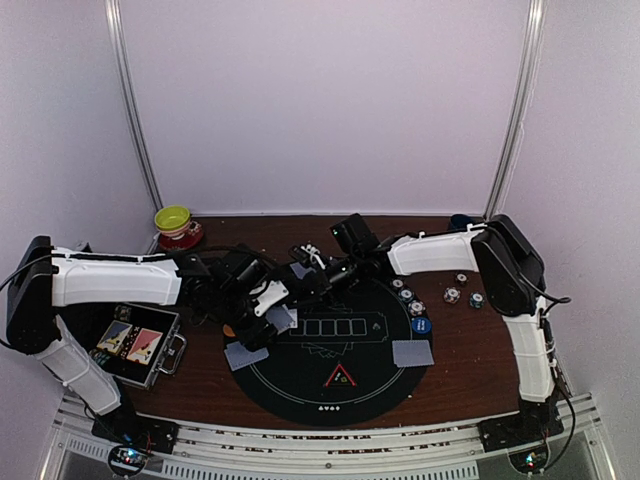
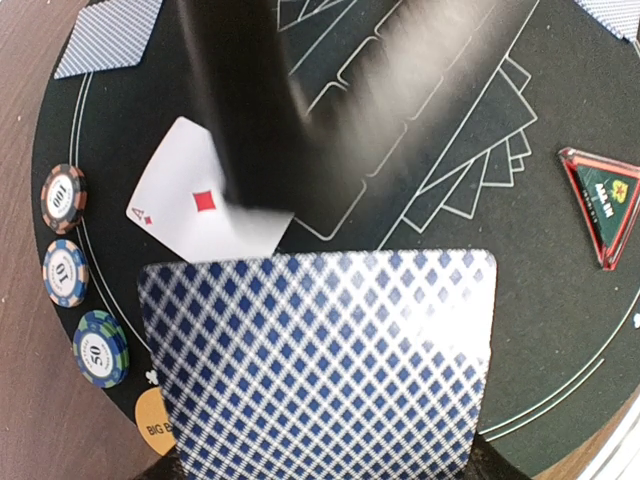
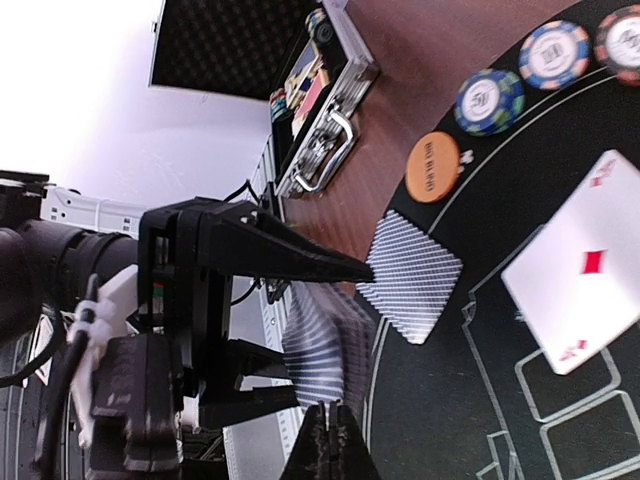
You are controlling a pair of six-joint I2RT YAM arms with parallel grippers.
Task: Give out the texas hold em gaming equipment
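Note:
A deck of cards with blue checked backs (image 2: pixel 320 370) is pinched between the fingers of my left gripper, above the black poker mat (image 1: pixel 305 400). My right gripper is shut close by the deck's edge, with nothing showing between its tips; whether they touch the deck I cannot tell. The right gripper blurs across the top of the left wrist view. An ace of diamonds (image 2: pixel 205 190) lies face up on the mat. Face-down cards lie at the mat's left (image 1: pixel 245 355) and right (image 1: pixel 412 353).
Chips stand along the mat's edge, including a green-blue 50 chip (image 3: pixel 489 101) beside an orange Big Blind disc (image 3: pixel 433 167). A red-edged All In triangle (image 2: pixel 603 205) lies on the mat. The open chip case (image 1: pixel 140 345) sits left; bowls (image 1: pixel 175 222) stand at the back left.

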